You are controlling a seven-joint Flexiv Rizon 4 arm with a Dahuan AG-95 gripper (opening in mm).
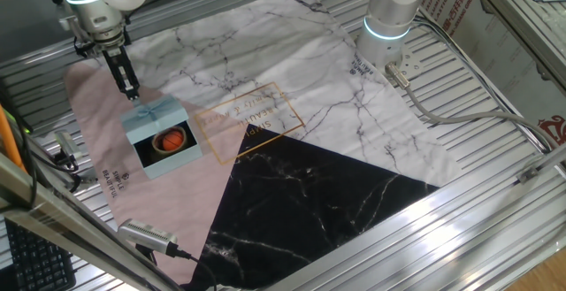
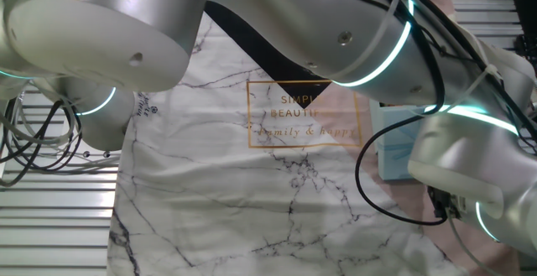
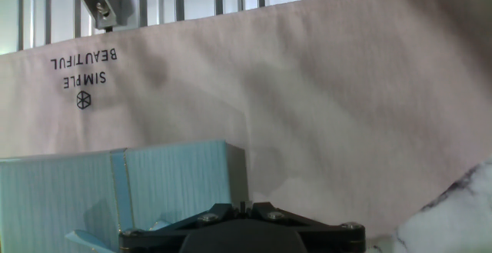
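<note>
A light blue gift box (image 1: 167, 159) with a ribbon-tied lid (image 1: 156, 114) stands on the pink part of the cloth. Its lid is tilted up at the back, so the inside shows. An orange ball (image 1: 172, 138) with dark lines sits in a round holder inside. My gripper (image 1: 133, 95) points down just behind the raised lid; whether it touches the lid I cannot tell. In the wrist view the gripper's fingertips meet at the bottom middle, shut with nothing visible between them, and the blue lid (image 3: 177, 179) lies to their left.
The marble-patterned cloth (image 1: 327, 187) is clear to the right of the box. A silver camera device (image 1: 148, 236) with a cable lies at the front left edge. The robot's base (image 1: 385, 42) stands at the back right.
</note>
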